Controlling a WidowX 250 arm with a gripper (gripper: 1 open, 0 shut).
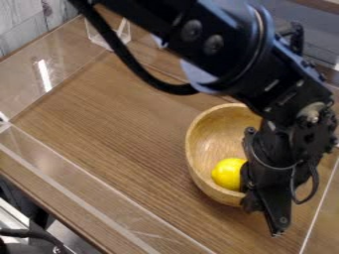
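Note:
A wooden bowl [208, 140] sits on the table at the centre right, holding a yellow lemon-like object [228, 173]. My black gripper [265, 198] hangs over the bowl's right side, covering much of it. The fingertips are low by the bowl's front right; whether they close on the bowl's wall or on something else is hard to see.
The wooden table [106, 149] is clear to the left. A clear plastic edge runs along the left and front, and a small clear container [106, 30] stands at the back left. A dark cable lies at the lower left.

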